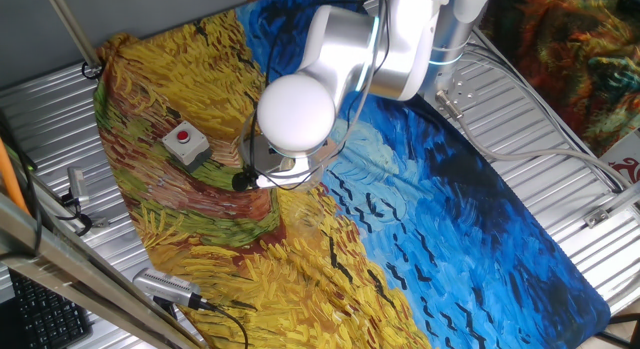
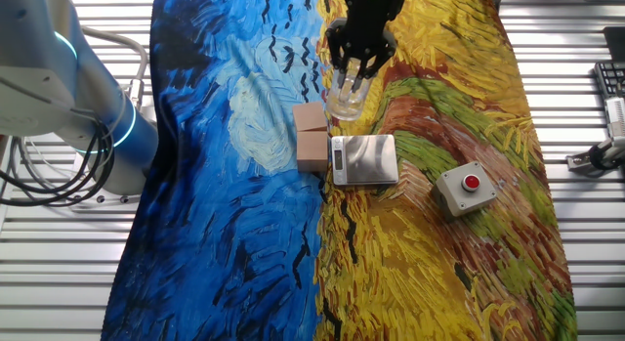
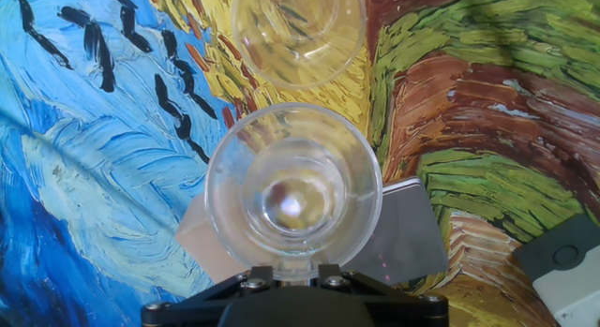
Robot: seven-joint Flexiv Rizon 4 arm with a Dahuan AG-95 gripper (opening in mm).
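Note:
A clear cup fills the middle of the wrist view, mouth towards the camera. My gripper is shut on its near rim. Beyond it, a second clear round vessel rests on the yellow part of the cloth. In exterior view 2 my gripper points down, with clear glass below its fingers; which of the two vessels shows there is hard to tell. The arm hides the fingertips and cups in exterior view 1.
Close to the glass lie a flat silver scale and two tan blocks. A grey box with a red button stands off to the right. Much of the painted cloth is bare.

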